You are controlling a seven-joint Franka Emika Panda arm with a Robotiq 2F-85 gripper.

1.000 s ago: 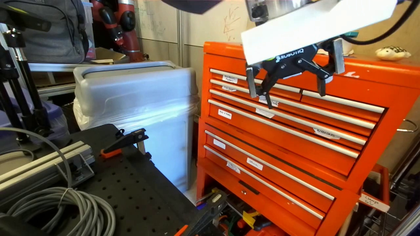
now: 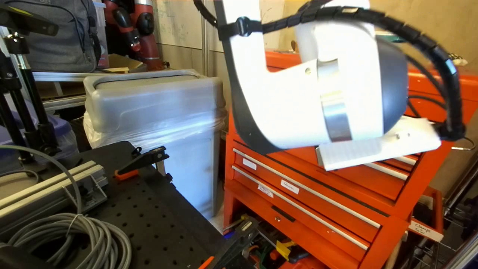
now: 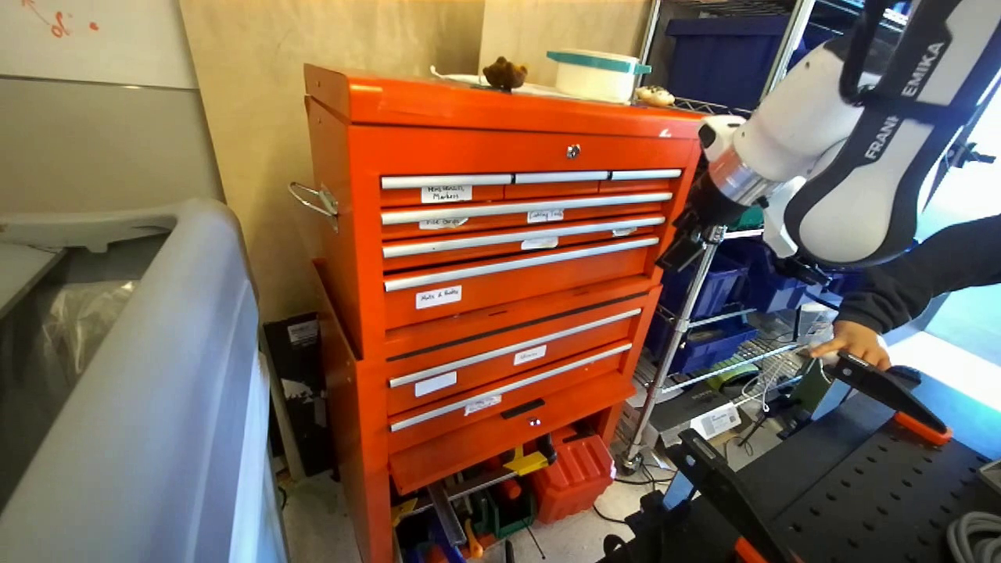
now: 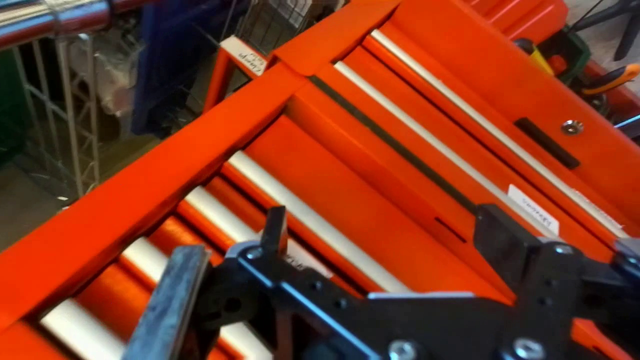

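Observation:
In the wrist view my gripper stands open, its fingers [image 4: 168, 300] wide apart with nothing between them. Beyond them are the drawers of a red tool chest [image 4: 360, 174], seen tilted, with long silver handles [image 4: 318, 222]. From exterior view 2, the dark gripper [image 3: 690, 239] hangs by the right side of the chest [image 3: 511, 305], level with its upper drawers; whether it touches cannot be told. All the chest's drawers look closed there. In exterior view 1 the white arm [image 2: 286, 98] covers much of the chest [image 2: 309, 175] and hides the fingers.
A perforated black table [image 2: 157, 215] carries clamps [image 2: 143, 161] and a coiled grey cable [image 2: 85, 237]. Beside it stands a grey bin [image 2: 157, 107]. Wire shelving [image 3: 694, 319] flanks the chest. A person's hand [image 3: 854, 342] rests near a table clamp.
The arm has swung and come lower in exterior view 1, now in front of the chest. The gripper, visible and open before the upper drawers a second ago, is hidden there now.

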